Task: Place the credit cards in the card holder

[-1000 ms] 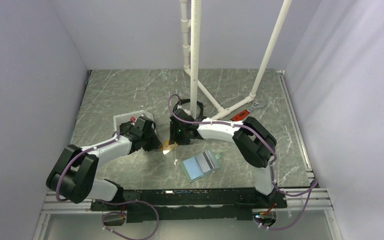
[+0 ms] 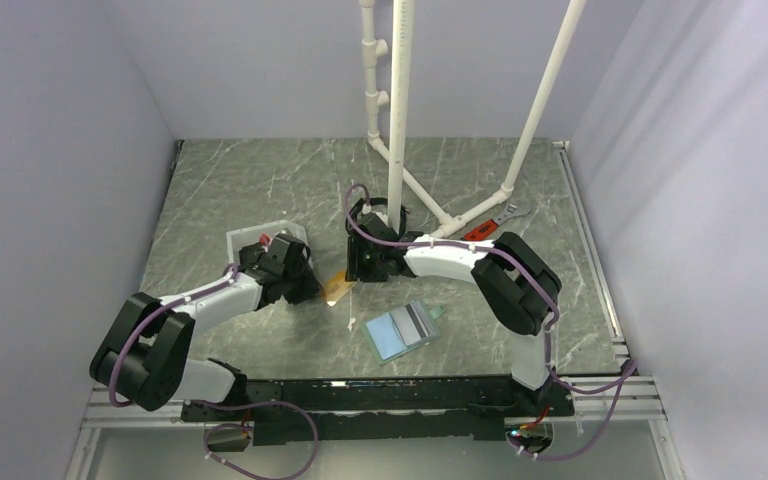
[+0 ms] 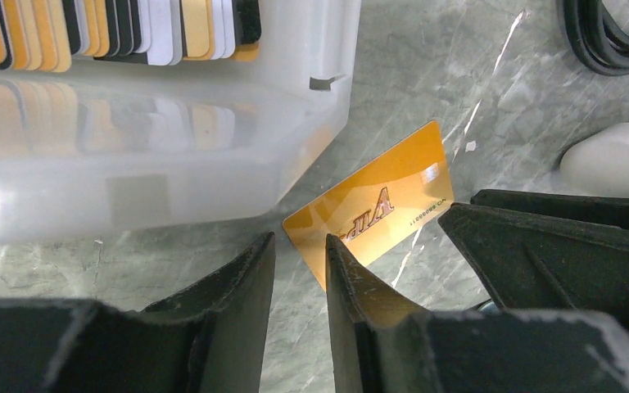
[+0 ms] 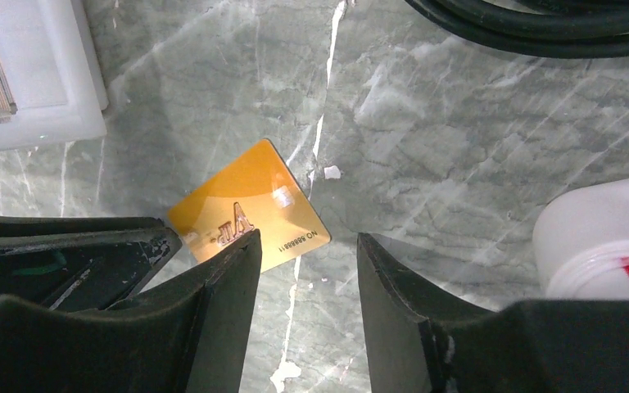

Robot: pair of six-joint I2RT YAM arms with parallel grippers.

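Observation:
An orange card (image 3: 385, 196) extends from the left gripper, its near end held between closed fingers. The right gripper is open at the card's other end; the card's corner (image 4: 315, 233) shows between its fingers, with bare tabletop beside the right finger (image 4: 385, 286). In the top view, both grippers face each other across this small orange card (image 2: 337, 287). A flat blue-and-grey holder (image 2: 401, 332) lies on the table, below and right of them.
A translucent white box (image 3: 311, 123) holding several cards (image 3: 131, 29) stands beside the left gripper. Black cable (image 4: 540, 33), white pipes (image 2: 440, 215) and a red-handled wrench (image 2: 482, 229) lie behind. The front of the table is mostly clear.
The right gripper has shifted slightly right, away from the card, so more of the card shows. The left arm has hardly moved.

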